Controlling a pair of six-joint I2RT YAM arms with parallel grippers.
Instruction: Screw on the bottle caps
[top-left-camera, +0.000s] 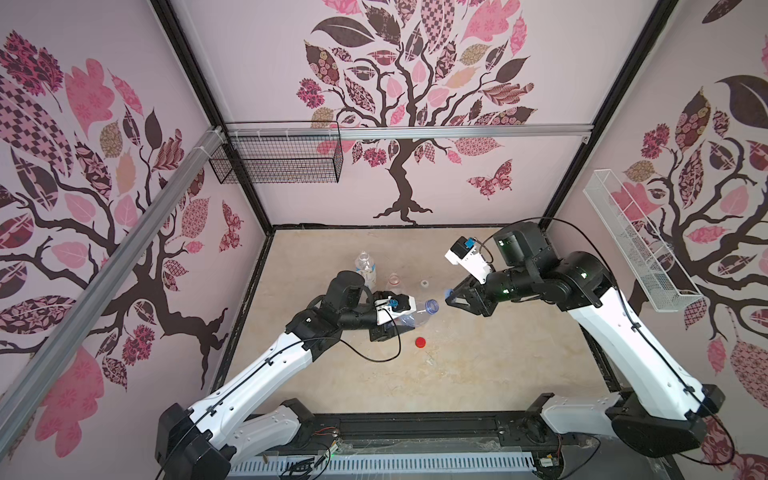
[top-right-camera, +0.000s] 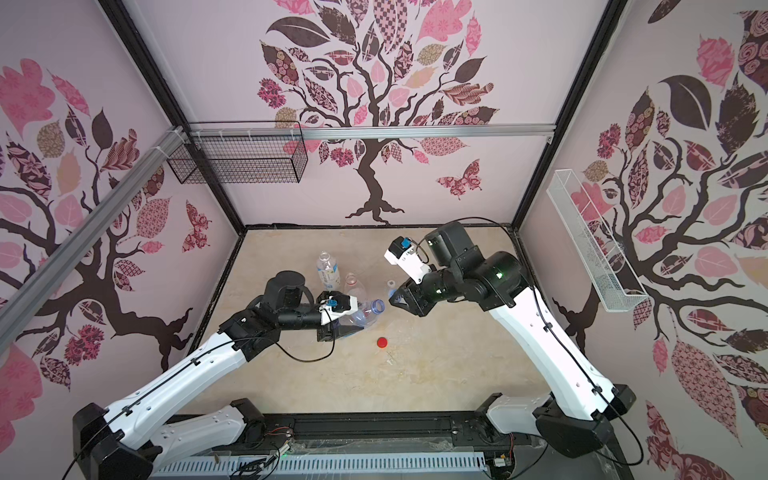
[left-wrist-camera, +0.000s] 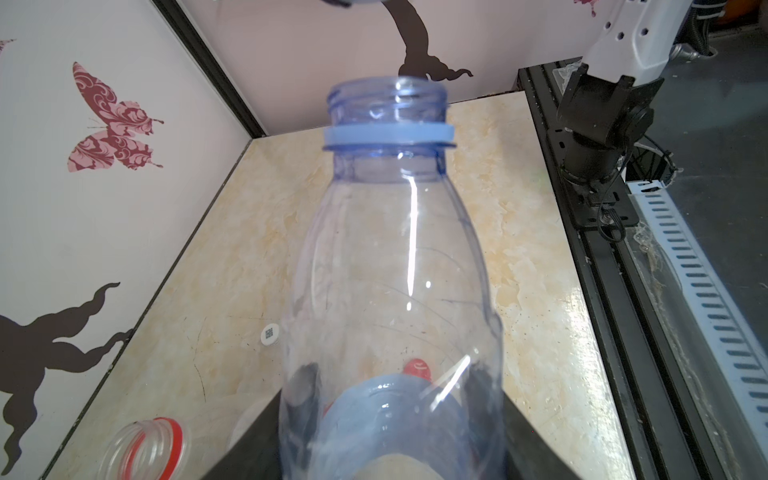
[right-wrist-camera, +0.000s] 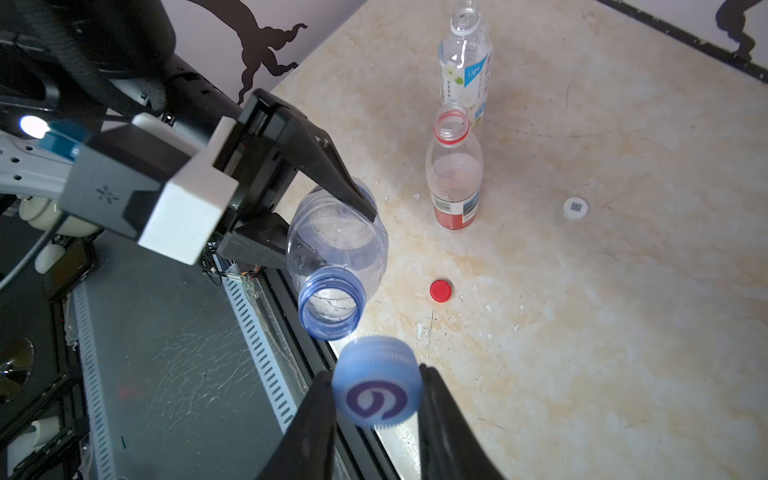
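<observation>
My left gripper is shut on a clear plastic bottle, held tilted with its blue threaded mouth uncovered. A light blue cap sits between the fingertips of my right gripper, close to that mouth but apart from it. On the table stand a bottle with a red ring and a labelled bottle, both uncapped. A red cap and a white cap lie flat on the table.
The table is clear at the front and right. Its front edge lies below the held bottle. A black wire basket and a white one hang on the walls above.
</observation>
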